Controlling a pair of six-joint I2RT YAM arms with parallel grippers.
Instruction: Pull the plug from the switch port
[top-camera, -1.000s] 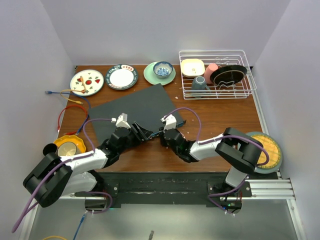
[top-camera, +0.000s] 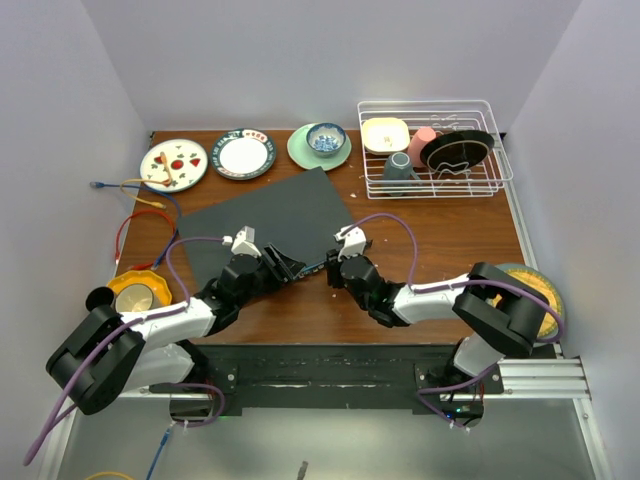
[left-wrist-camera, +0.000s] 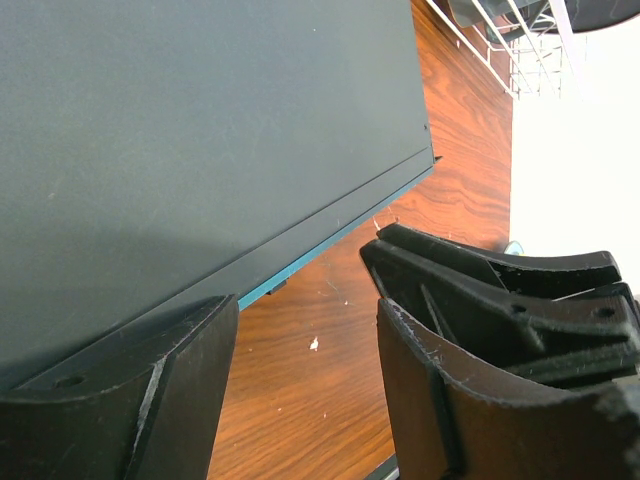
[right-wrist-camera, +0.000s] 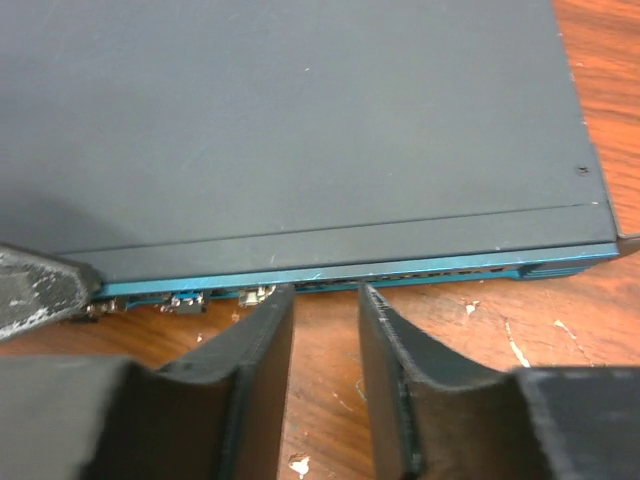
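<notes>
The dark grey switch lies flat, its teal-edged port side toward the front. Small connectors show along that edge in the right wrist view; whether one is a plug, I cannot tell. My left gripper is over the switch's front edge, open, with its fingers apart. My right gripper stands at the same edge, a little right of the left one; its fingertips are apart just in front of the teal edge, with nothing visible between them.
Plates, a bowl and a dish rack line the back. Loose cables and a yellow dish are at the left. Bare wood is free to the right.
My right arm and gripper have moved slightly to the right along the switch's front edge. The left arm and the switch have not visibly moved.
</notes>
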